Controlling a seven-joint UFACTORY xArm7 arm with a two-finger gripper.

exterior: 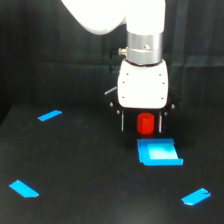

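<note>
Below the white hand of my gripper (141,122) is a small red object (146,124), perhaps a block or a cup. Two thin fingers show as pale marks, one on each side of it, with dark gaps between them and the red thing. The fingers look open around it, and no contact shows. In front of the red object lies a blue-edged square (158,150) with a lighter, whitish-blue middle.
Strips of blue tape lie on the dark table: one (50,115) at the far left, another (24,188) at the near left and one (196,197) at the near right. The table's middle and left are bare. A dark curtain hangs behind.
</note>
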